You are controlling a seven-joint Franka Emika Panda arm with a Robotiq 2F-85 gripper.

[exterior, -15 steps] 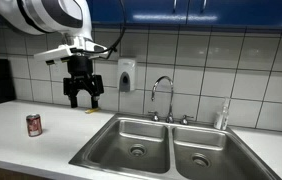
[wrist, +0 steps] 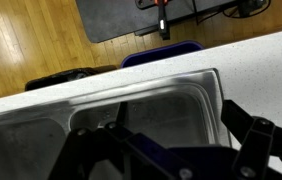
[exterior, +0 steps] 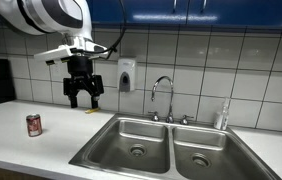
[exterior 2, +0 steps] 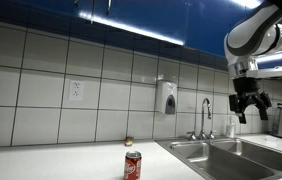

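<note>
In exterior view 1 a red soda can (exterior: pixel 34 125) stands upright at the left of the white counter. The same can (exterior 2: pixel 133 165) shows near the bottom middle of exterior view 2. My gripper (exterior: pixel 84 104) hangs in the air to the right of the can, well clear of the counter. From exterior view 2 the gripper (exterior 2: pixel 249 112) appears above the sink area. Below me in the wrist view is the double sink (wrist: pixel 165 117), with the gripper's open fingers (wrist: pixel 251 125) in the foreground and nothing between them. The can is out of the wrist view.
A double steel sink (exterior: pixel 109 147) with a tall faucet (exterior: pixel 171 95) takes up the right side. A clear bottle (exterior: pixel 223 115) stands behind it, and a soap dispenser (exterior: pixel 127 75) is on the wall. The counter around the can is clear.
</note>
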